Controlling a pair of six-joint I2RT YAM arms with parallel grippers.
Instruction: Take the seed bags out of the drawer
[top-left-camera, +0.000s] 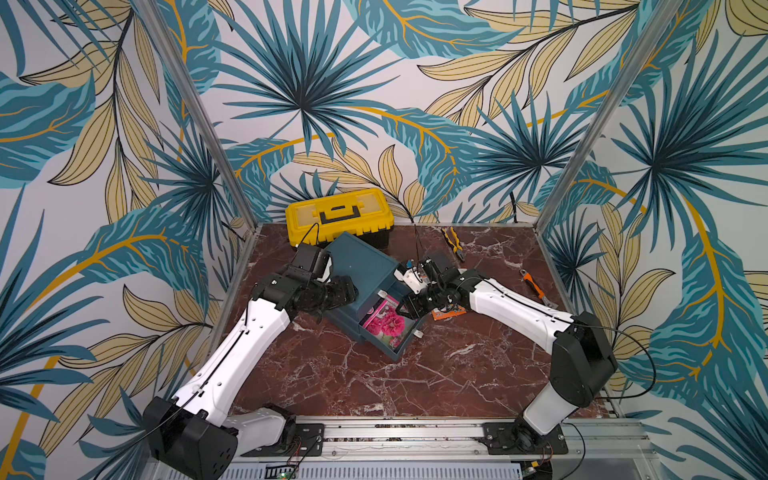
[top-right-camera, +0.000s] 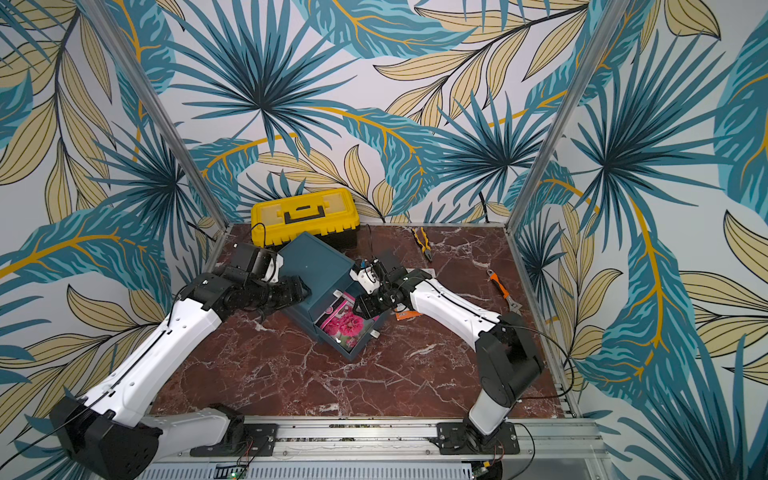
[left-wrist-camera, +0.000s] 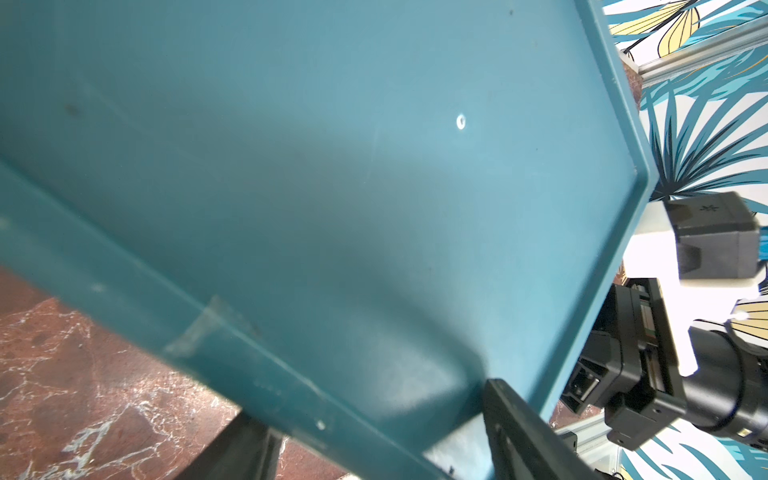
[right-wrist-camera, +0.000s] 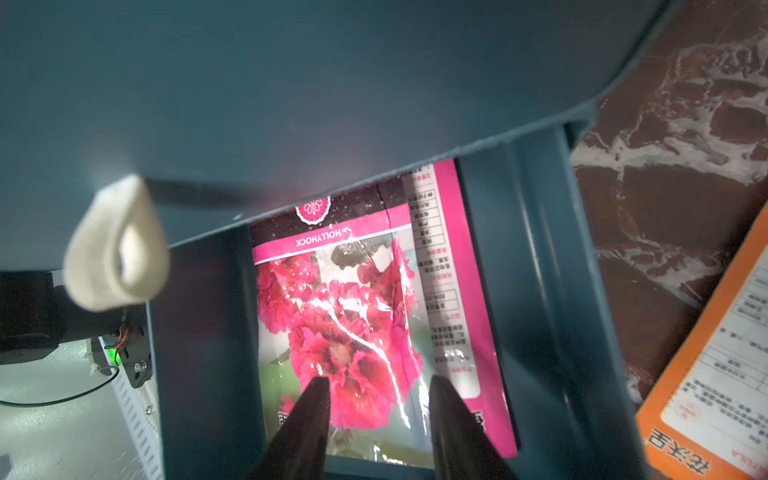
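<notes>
The blue-grey drawer (right-wrist-camera: 552, 320) is pulled out of its cabinet (top-left-camera: 361, 264). Inside lie pink seed bags, a hollyhock bag (right-wrist-camera: 344, 320) on top and a pink-edged one (right-wrist-camera: 456, 304) partly under it; their far ends are hidden beneath the cabinet's edge. My right gripper is over the near end of the bags, fingers apart, nothing held. At the cabinet's left side, my left gripper has its spread fingers on either side of the raised rim (left-wrist-camera: 264, 368). Outside the drawer, to its right, an orange seed bag (right-wrist-camera: 712, 384) lies on the table.
A white pull loop (right-wrist-camera: 116, 248) sticks out from the cabinet. Behind the cabinet stands a yellow toolbox (top-left-camera: 340, 209). Pliers (top-left-camera: 453, 243) and an orange-handled wrench (top-left-camera: 536, 286) lie at the right. The front of the marble table (top-left-camera: 448, 380) is clear.
</notes>
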